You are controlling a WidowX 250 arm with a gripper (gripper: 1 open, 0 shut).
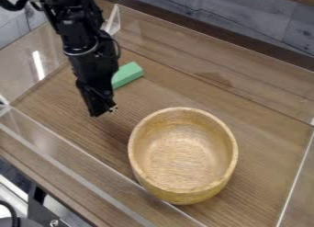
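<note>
My black gripper (101,106) hangs low over the wooden counter, left of centre, its fingers shut with nothing visible between them. Just behind it, to the right, lies a green block (127,74), partly hidden by the arm. A large pale wooden bowl (182,180) stands at the front right, apart from the gripper.
The wooden counter (233,79) is clear to the right of the block and behind the bowl. A grey tiled backsplash (252,24) runs along the back right. Pale edge strips cross the lower left, with dark cables at the corner.
</note>
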